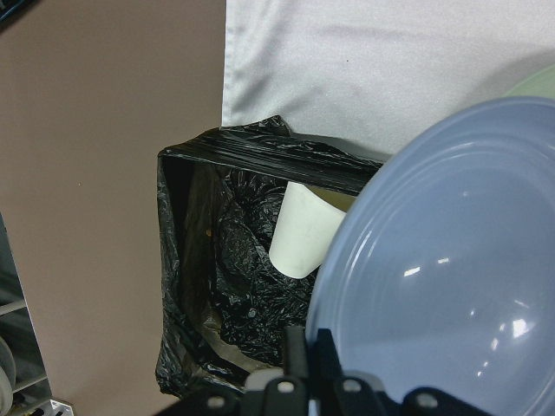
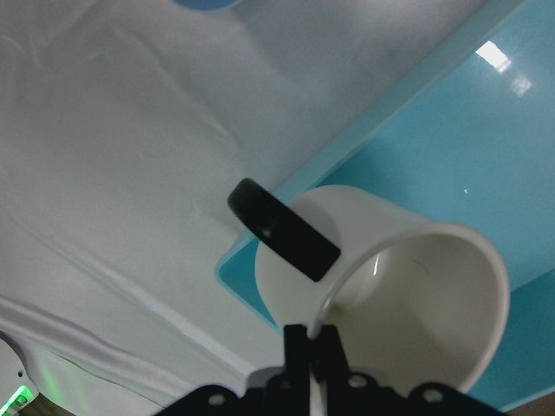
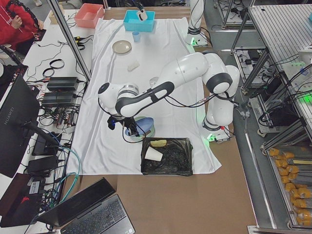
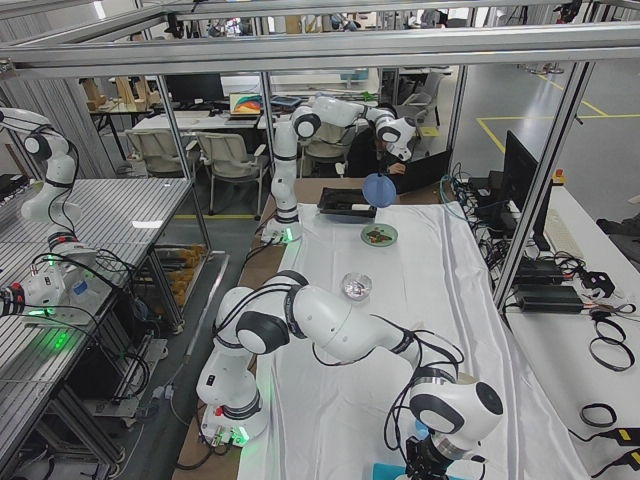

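Note:
My left gripper is shut on the rim of a blue plate (image 1: pixel 451 260), which hangs beside a black-lined bin (image 1: pixel 186 269) holding a white cup (image 1: pixel 303 230) and something yellow (image 3: pixel 158 143). A green plate (image 1: pixel 538 85) lies partly under the blue one. My right gripper is shut on the rim of a white mug (image 2: pixel 399 321) with a black handle, held over a light-blue tray (image 2: pixel 468 139).
A beige plate (image 3: pixel 122 47), a small blue cup (image 3: pixel 136 37) and a clear item (image 4: pixel 356 286) stand on the white cloth (image 3: pixel 112 83). A pink box (image 3: pixel 88 15) is at the back left, a laptop at the front.

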